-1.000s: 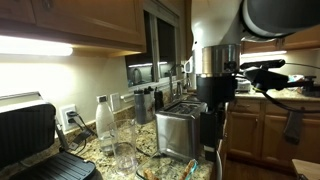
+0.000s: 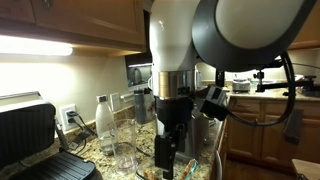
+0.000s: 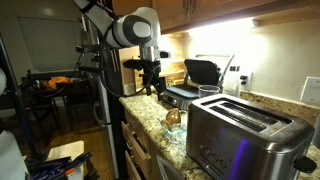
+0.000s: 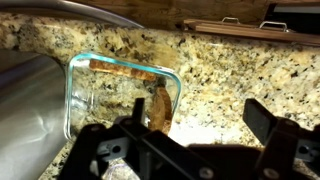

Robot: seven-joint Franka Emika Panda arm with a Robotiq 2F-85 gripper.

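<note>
My gripper is open above the counter, its dark fingers wide apart with speckled stone, a brown piece and the edge of a glass dish visible between them. A clear rectangular dish [image 4: 70,100] with a bluish rim lies left of the gap, partly covered by the left finger. Inside it are a straight brown stick [image 4: 122,69] along one edge and a darker brown piece [image 4: 160,108] beside the left finger. In exterior view 2, the gripper [image 3: 165,92] hangs over the counter behind the toaster [image 3: 245,140], with a brown item [image 3: 172,118] below it. The dish's remaining contents are unclear.
A white bottle [image 2: 104,118] and a clear glass pitcher [image 2: 125,150] stand close to the arm in exterior view 1. An open grill [image 2: 27,130] sits at the left. Bare counter [image 4: 225,75] shows right of the dish, and a drawer edge [image 4: 250,28] borders it.
In exterior view 1 the arm has moved left and lower, looming larger. It now hides most of the toaster, which showed clearly before. The items on the counter appear unmoved.
</note>
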